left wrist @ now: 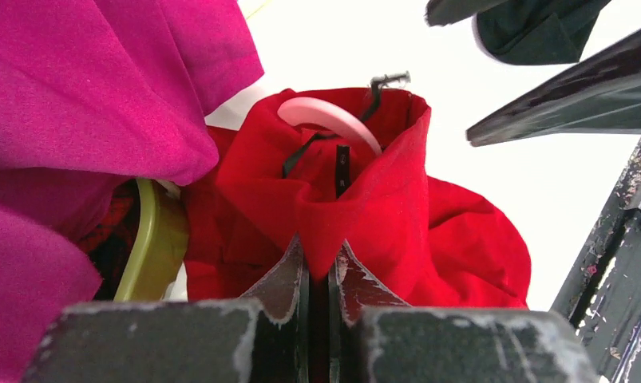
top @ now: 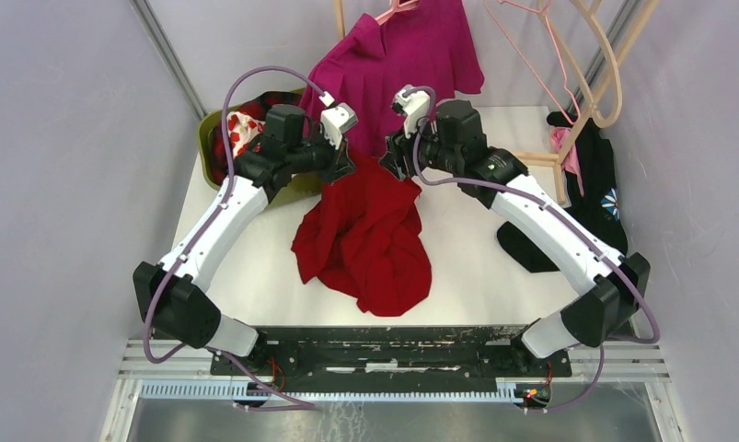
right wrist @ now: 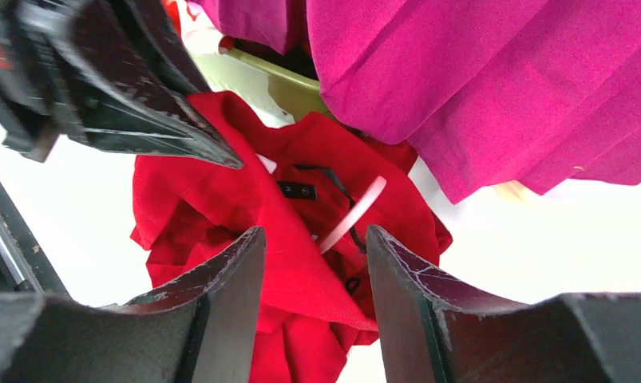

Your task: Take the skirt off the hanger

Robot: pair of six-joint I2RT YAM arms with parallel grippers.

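Observation:
The red skirt [top: 365, 258] lies in a heap on the white table, its upper part raised by my left gripper [top: 338, 166], which is shut on the red cloth, as the left wrist view [left wrist: 321, 271] shows. Inside the fold at its waist, a pink hanger [left wrist: 333, 120] shows with black straps and a small label. My right gripper [top: 398, 161] stands open just right of it, with nothing between its fingers; in the right wrist view the skirt sits beyond its fingertips [right wrist: 317, 239].
A magenta garment [top: 411, 55] hangs from the wooden rack [top: 559, 175] at the back. A green bin [top: 209, 138] of clothes is at back left. Dark garments [top: 595, 221] lie at right. The front of the table either side of the skirt is clear.

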